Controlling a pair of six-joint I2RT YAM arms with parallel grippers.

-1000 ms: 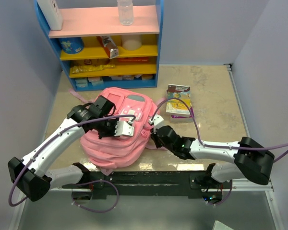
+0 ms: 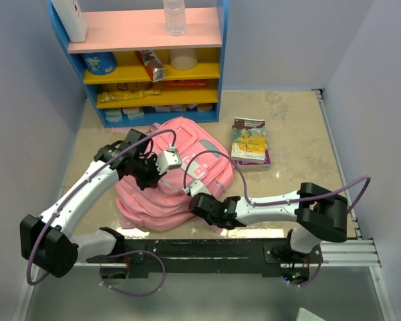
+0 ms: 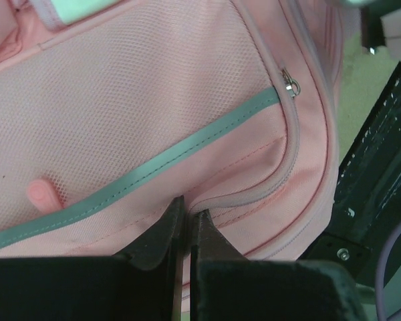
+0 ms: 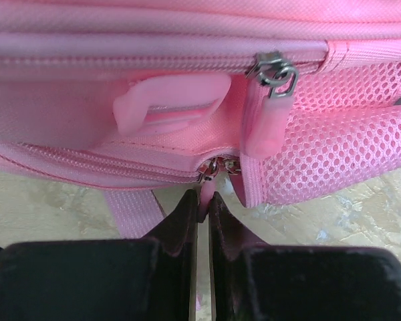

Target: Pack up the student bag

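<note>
The pink student bag (image 2: pixel 180 130) lies on the tan table in front of the shelf. My left gripper is shut on the grey-edged fabric of the bag, beside a mesh panel with a green trim band (image 3: pixel 187 142). Near the bag's lower right side in the top view, my right gripper is shut on a pink zipper pull (image 4: pixel 206 195). A second pink pull (image 4: pixel 266 130) hangs from a dark zipper slider (image 4: pixel 275 70) above it. Both arms cover parts of the bag in the top view.
Books (image 2: pixel 248 140) are stacked right of the bag. Behind it stands a blue shelf (image 2: pixel 222 40) with a clear bottle (image 2: pixel 175 17), a blue can (image 2: pixel 100 62) and packets. The table's right side (image 2: pixel 297 147) is clear except for the stacked books.
My right gripper has moved left and toward the front edge along the bag's side. The left gripper has shifted slightly left and back, and the bag has turned a little.
</note>
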